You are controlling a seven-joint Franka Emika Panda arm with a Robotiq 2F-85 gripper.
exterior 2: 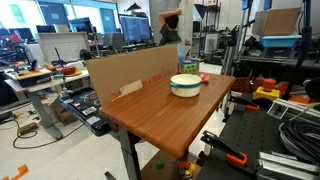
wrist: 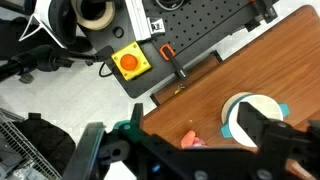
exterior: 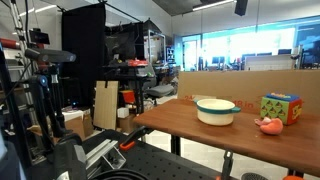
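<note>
High above the table, my gripper stands open, with its dark fingers wide apart at the bottom of the wrist view. Only its dark tip shows at the top edge of exterior view 1. A white bowl with a teal band (exterior: 216,117) rests on the wooden table; in the wrist view the bowl (wrist: 262,110) is partly covered by the right finger. A small pink object (exterior: 269,127) lies to the right of the bowl. From above, this pink object (wrist: 190,139) appears between my fingers, far below them. A colourful box (exterior: 281,107) stands behind it.
A cardboard panel (exterior 2: 135,75) lines one long side of the wooden table (exterior 2: 165,120). Beside the table is a black perforated platform (wrist: 205,22) with a yellow box and red button (wrist: 129,62). Much of the tabletop is bare.
</note>
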